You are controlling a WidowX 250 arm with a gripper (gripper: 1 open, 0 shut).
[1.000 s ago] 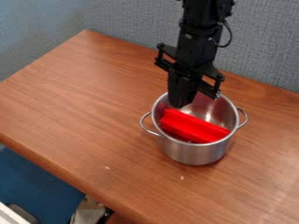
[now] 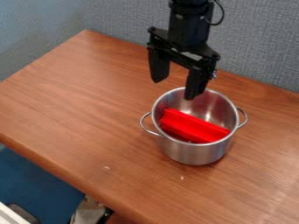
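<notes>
My black gripper (image 2: pixel 176 72) hangs above the steel pot (image 2: pixel 193 152), its two fingers spread open with nothing between them. The right finger reaches down close to the pot's back rim. Inside the pot, which has a handle on either side, lies a red elongated object (image 2: pixel 197 127), slanting from back left to front right.
The wooden table (image 2: pixel 82 105) is clear to the left and front of the pot. A grey padded wall (image 2: pixel 263 48) runs along the back. A blue floor and some small clutter show beyond the table's lower left edge.
My gripper has risen a little and its fingers have spread apart from close together. The pot and red object look unchanged.
</notes>
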